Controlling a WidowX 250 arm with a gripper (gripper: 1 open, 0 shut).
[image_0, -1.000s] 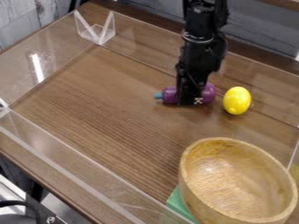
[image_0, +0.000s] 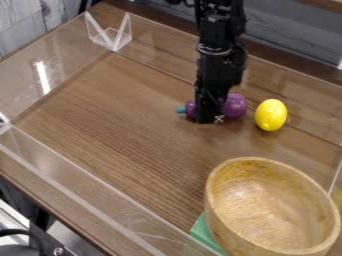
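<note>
The black gripper (image_0: 209, 112) is lowered onto a purple object (image_0: 234, 105) near the back centre-right of the wooden table, covering part of it. A small teal tip pokes out at the object's left. The fingers are dark and hard to make out; whether anything is between them I cannot tell. A yellow egg-shaped object (image_0: 270, 114) lies just right of the purple one.
A large tan bowl (image_0: 274, 200) fills the front right, with a green item (image_0: 205, 233) under its left side. A clear plastic V-shaped piece (image_0: 110, 30) stands at the back left. The left and middle of the table (image_0: 107, 130) are clear.
The gripper has shifted slightly left over the purple object. The yellow object and bowl have not moved.
</note>
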